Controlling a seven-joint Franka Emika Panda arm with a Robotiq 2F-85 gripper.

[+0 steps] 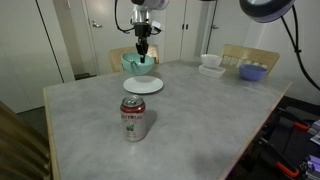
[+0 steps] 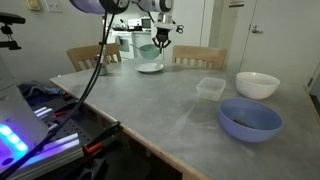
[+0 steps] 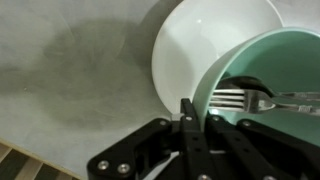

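Observation:
A mint-green bowl (image 1: pixel 140 66) hangs from my gripper (image 1: pixel 142 50), its rim pinched between the fingers. In the wrist view the gripper is shut on the near edge of the bowl (image 3: pixel 300 62), and a fork (image 3: pixel 255 101) and what looks like a dark spoon (image 3: pixel 240 84) lie inside it. A white plate (image 1: pixel 144 86) rests on the table; in the wrist view the plate (image 3: pixel 205 40) is partly hidden behind the bowl. Exterior view 2 shows the bowl (image 2: pixel 149 51) raised over the plate (image 2: pixel 150 68).
A can (image 1: pixel 133 118) stands on the near part of the table. At the far side are a white bowl (image 2: pixel 257 85), a clear container (image 2: pixel 211 89) and a blue bowl (image 2: pixel 250 120). Mid-table is bare. Chairs (image 2: pixel 200 61) stand at the edges.

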